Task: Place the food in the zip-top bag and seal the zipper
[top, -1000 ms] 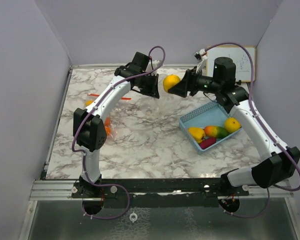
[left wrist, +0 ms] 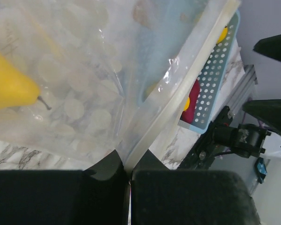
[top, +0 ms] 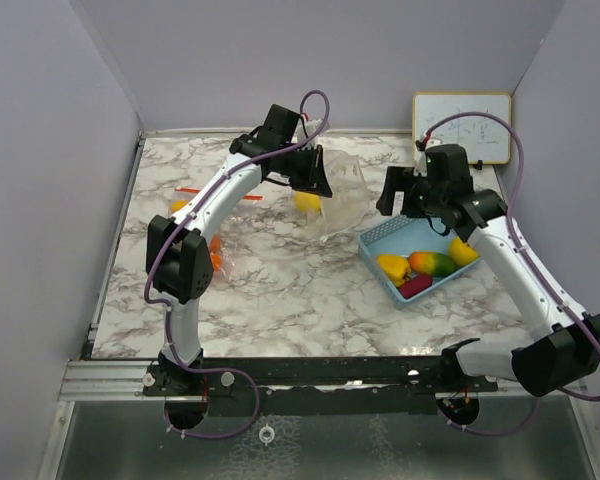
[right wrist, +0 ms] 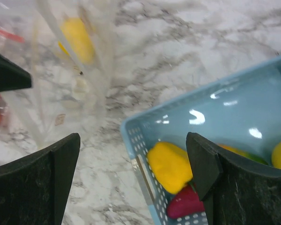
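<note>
A clear zip top bag (top: pixel 346 198) stands propped at the middle of the table, its rim pinched by my left gripper, which is shut on it. Inside the bag, behind its film, lies a yellow pear-shaped fruit (left wrist: pixel 11 83), also visible as a yellow shape (top: pixel 307 201) from the top. My right gripper (top: pixel 402 192) hangs right of the bag, over the back-left rim of the blue basket (top: pixel 377 233). Its fingers (right wrist: pixel 61 173) are apart with nothing between them.
The basket holds a yellow pepper (top: pixel 394 267), a green-orange mango (top: pixel 432 263), a dark red item (top: pixel 415 286) and another yellow fruit (top: pixel 464 250). At left lies a red-zipped bag (top: pixel 220 194) with orange food. A whiteboard (top: pixel 462 122) stands at the back right.
The yellow fruit, earlier held above the bag by my right gripper, went down into it. My right gripper opened and withdrew rightward. The left arm stayed nearly still.
</note>
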